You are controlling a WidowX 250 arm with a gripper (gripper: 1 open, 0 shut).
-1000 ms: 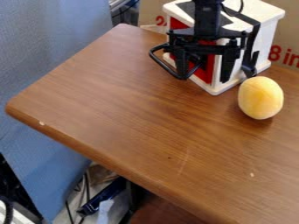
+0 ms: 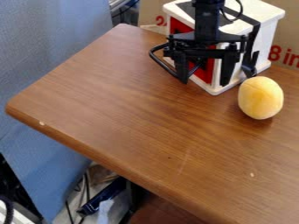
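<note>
My black gripper [image 2: 205, 54] hangs at the top of the camera view, in front of a white box with red panels [image 2: 261, 19] at the back of the wooden table [image 2: 128, 105]. Whether its fingers are open or shut is hard to make out against the dark parts. A round pale yellow fruit-like object [image 2: 260, 97] rests on the table to the right, below and apart from the gripper.
A cardboard box [image 2: 286, 52] stands behind. The table's left edge borders a blue-grey fabric surface [image 2: 41, 61]. Most of the tabletop in the middle and front is clear. Cables and bags lie on the floor below.
</note>
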